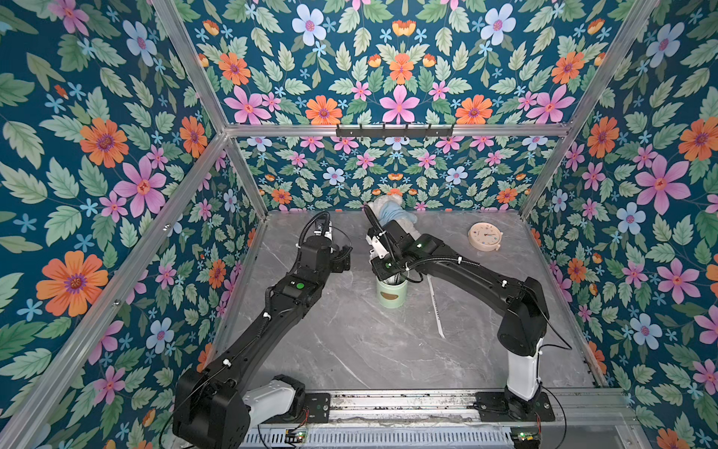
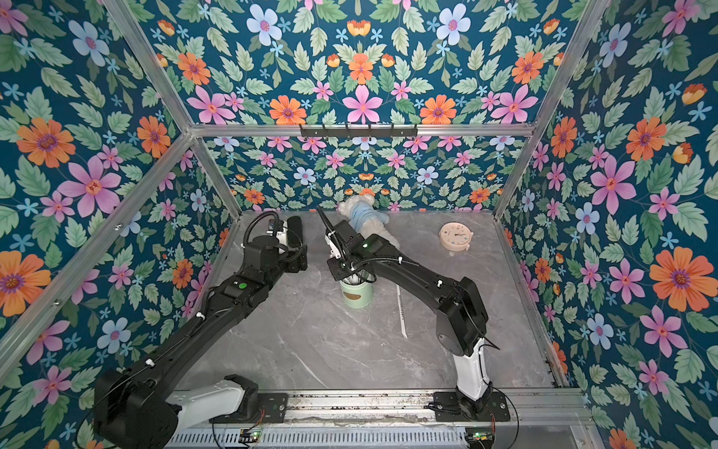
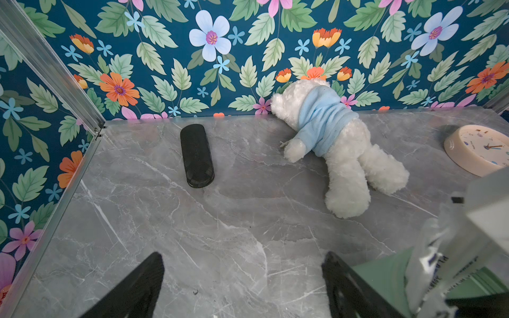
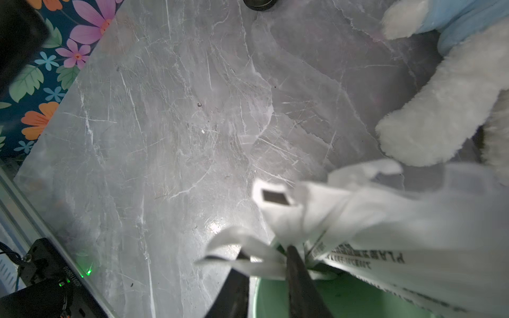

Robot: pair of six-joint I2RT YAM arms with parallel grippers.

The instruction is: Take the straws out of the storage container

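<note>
The pale green container (image 1: 392,298) stands mid-table, white paper-wrapped straws (image 4: 381,228) sticking out of it. My right gripper is over its rim, fingers among the straw wrappers, partly open; whether anything is between them is unclear. One white straw (image 1: 435,310) lies on the table right of the container. My left gripper is open and empty, left of the container.
A white teddy bear (image 3: 328,137) in a blue shirt lies at the back. A round pink clock (image 1: 484,236) is at the back right, a black oblong object (image 3: 197,156) at the back left. The table's front is mostly clear.
</note>
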